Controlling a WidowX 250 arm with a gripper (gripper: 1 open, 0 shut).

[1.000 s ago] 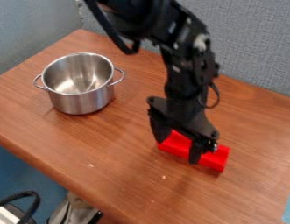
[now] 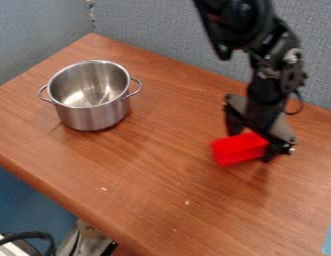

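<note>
A red block [image 2: 237,150] lies on the wooden table at the right of the camera view, partly hidden by my dark gripper [image 2: 251,136], which is low over it with its fingers around or against it; whether they are shut on it cannot be told. A steel pot [image 2: 90,112] with two handles stands at the left.
The middle and front of the wooden table [image 2: 161,190] are bare. Grey padded walls rise behind and to the left. Cables and hardware show beyond the table's lower-left edge.
My arm has swung to the right and back. The red block now sits higher in the view, turned, and more of it is covered by the gripper.
</note>
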